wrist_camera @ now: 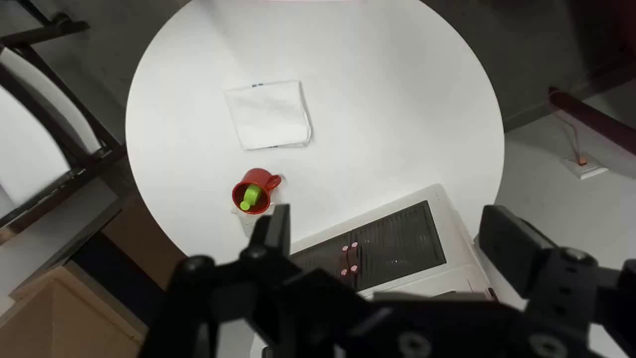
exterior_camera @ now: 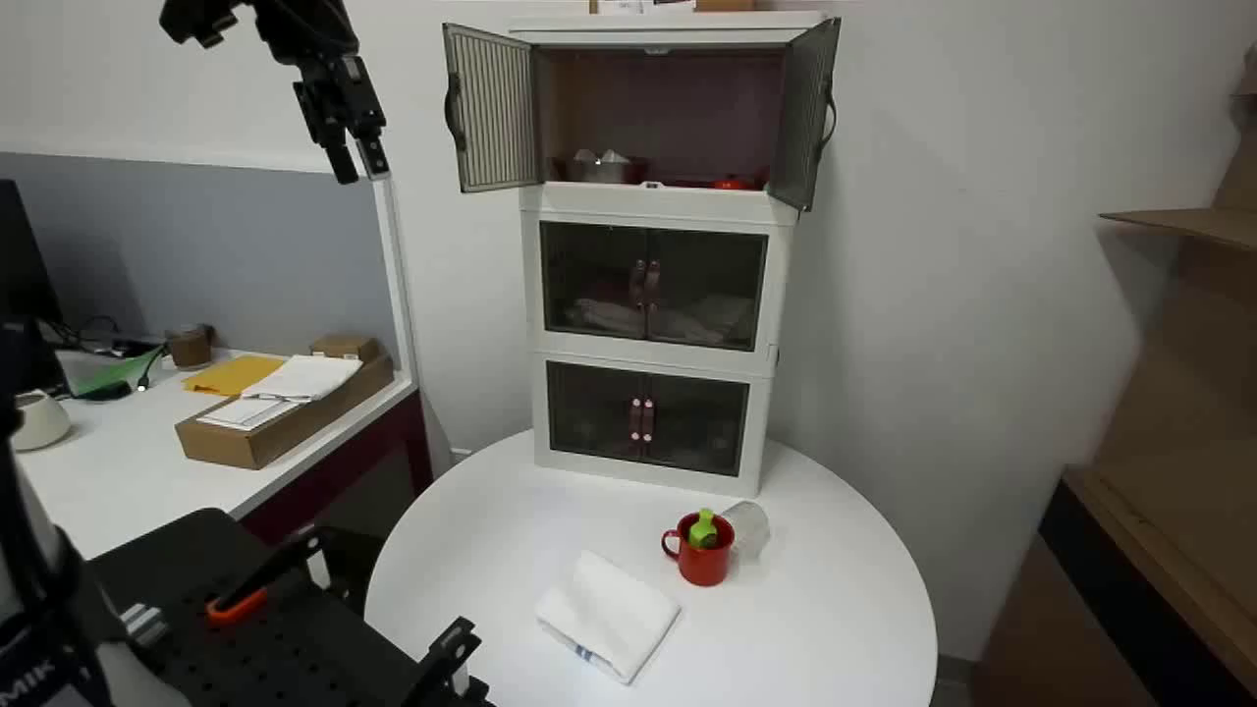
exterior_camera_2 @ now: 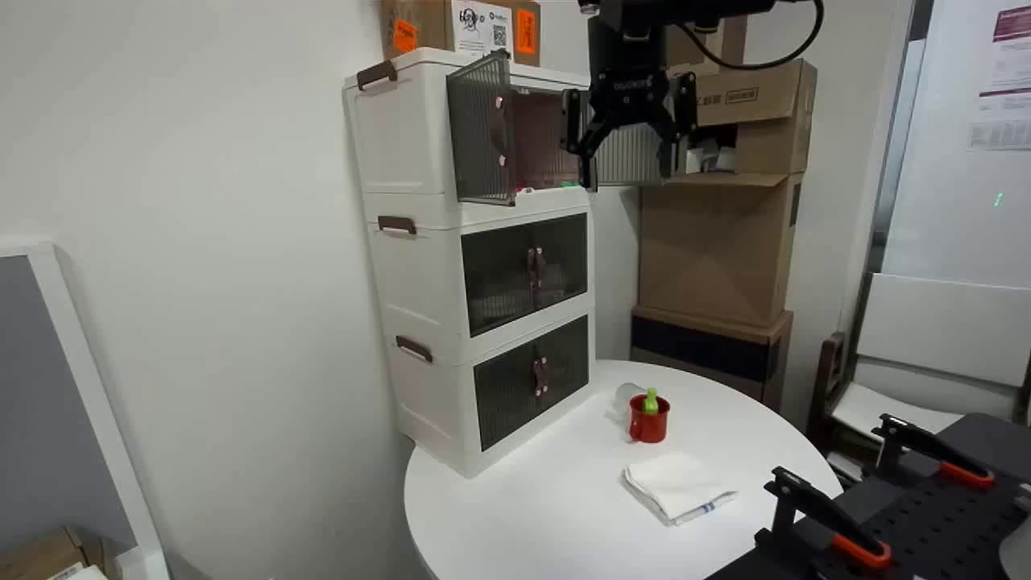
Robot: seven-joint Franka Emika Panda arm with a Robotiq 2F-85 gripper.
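Observation:
High above the table, my gripper (exterior_camera_2: 628,176) hangs open with its fingers wide apart and nothing between them; it is in front of the upper cabinet in exterior view 2. On the round white table (exterior_camera: 471,530) stands a red mug (exterior_camera: 703,564) with a bright green object (exterior_camera: 703,530) inside it. Close behind the mug, a clear glass (exterior_camera: 748,530) lies tipped over. A folded white towel (exterior_camera: 609,615) with blue stripes lies flat on the table. The white stacked cabinet (exterior_camera: 766,407) rises at the table's back, its top doors swung out and its two lower pairs closed.
Inside the top compartment sit a silver bowl (exterior_camera: 636,171) and something red (exterior_camera: 733,183). The open left door (exterior_camera: 492,112) and right door (exterior_camera: 808,112) jut forward. Black clamps (exterior_camera_2: 928,446) stick up from the dark mount near the table. The table's left side is bare.

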